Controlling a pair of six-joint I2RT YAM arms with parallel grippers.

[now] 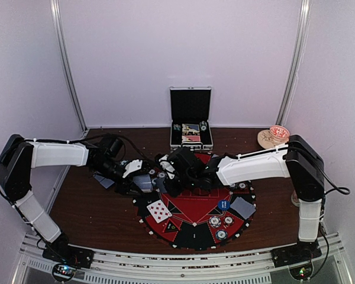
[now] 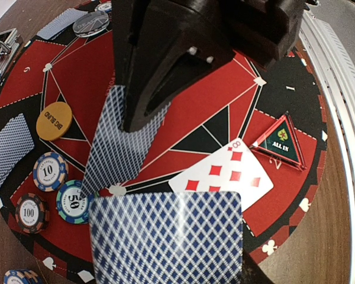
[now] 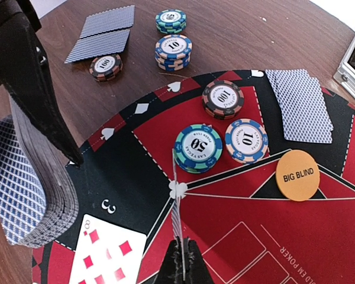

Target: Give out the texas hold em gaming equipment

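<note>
My left gripper (image 1: 133,183) is shut on the deck of cards, blue backs up, seen large in its wrist view and at the left edge of the right wrist view. My right gripper is shut, with a thin card seen nearly edge-on (image 3: 176,219) standing out from between its fingers, above the red and black mat (image 3: 236,231). An eight of diamonds (image 1: 160,210) lies face up on the mat near the all-in marker (image 2: 279,142). The big blind button (image 3: 297,175) lies beside chips of 50 (image 3: 198,148), 10 (image 3: 246,140) and 100 (image 3: 222,99).
The open chip case (image 1: 190,118) stands at the back. Cards (image 3: 307,106) lie on the mat, others (image 3: 100,41) on the wood with chip stacks (image 3: 173,52). Round coasters (image 1: 275,136) sit at the back right. More chips (image 1: 221,234) lie on the mat's right part.
</note>
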